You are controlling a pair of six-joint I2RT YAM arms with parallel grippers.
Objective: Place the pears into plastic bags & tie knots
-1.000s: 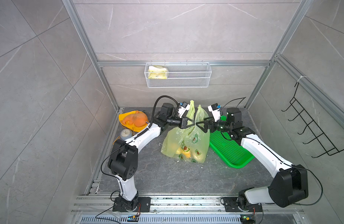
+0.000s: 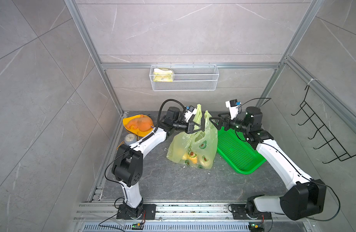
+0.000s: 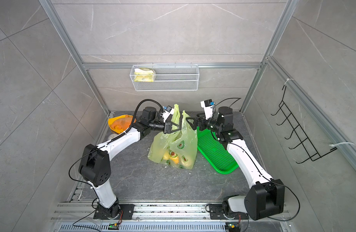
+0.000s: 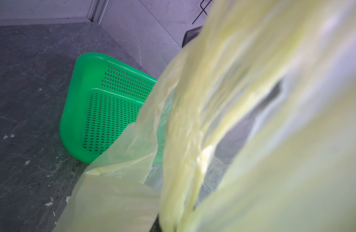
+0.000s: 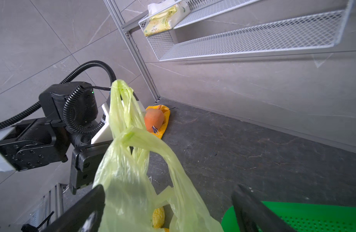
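Note:
A translucent green-yellow plastic bag [image 2: 193, 148] printed with avocados stands on the table, yellow pears [image 2: 191, 157] showing through its lower part. Its two handles point upward. My left gripper [image 2: 202, 128] is shut on the bag's left handle [image 2: 198, 115], which also fills much of the left wrist view. Beside the right handle [image 2: 208, 118], my right gripper [image 2: 211, 121] stands open. In the right wrist view, the loose loop of that handle [image 5: 162, 150] rises between the spread fingers, nearer the left one.
A green perforated basket [image 2: 239, 167] lies right of the bag, under my right arm. An orange bag [image 2: 141, 123] and a round object [image 2: 130, 138] sit at the left. On the back wall hangs a white wire shelf [image 2: 197, 72]. The front table is clear.
My right arm has moved right and up. The right handle has shifted slightly right, and the right gripper is now open. My left arm stayed still.

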